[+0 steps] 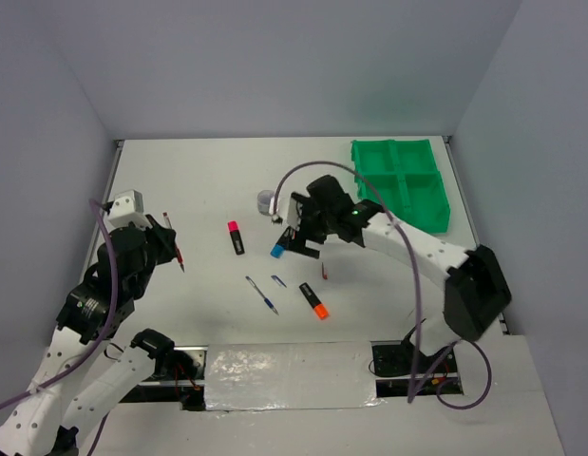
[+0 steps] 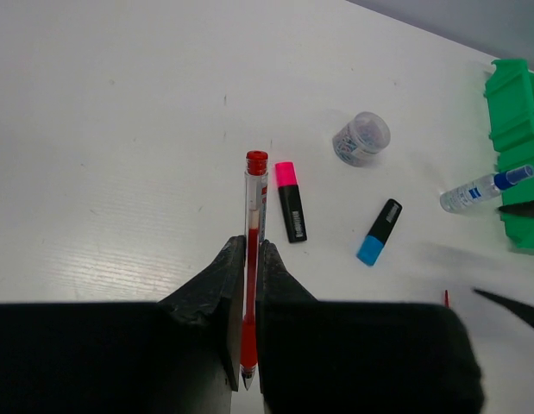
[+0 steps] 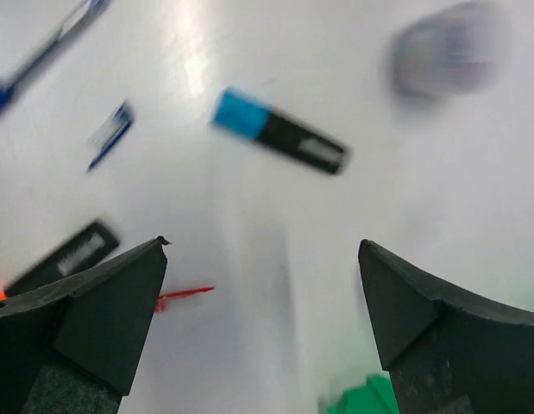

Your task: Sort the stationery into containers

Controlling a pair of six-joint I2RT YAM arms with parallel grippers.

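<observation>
My left gripper is shut on a red pen [image 2: 256, 190], held upright. My right gripper hangs open above the table, nothing between its fingers. Below it lie a blue highlighter [image 3: 292, 136], an orange highlighter [image 3: 64, 263], a small blue item [image 3: 111, 136], a blue pen [image 3: 47, 60] and a thin red item [image 3: 185, 293]. A pink highlighter [image 1: 236, 237] lies left of centre. A clear jar [image 2: 360, 138] and a clear bottle with blue cap [image 2: 474, 191] stand toward the back.
The green compartment tray [image 1: 426, 204] sits at the back right. The back left of the table [image 1: 180, 166] is clear. The right arm crosses the right side of the table.
</observation>
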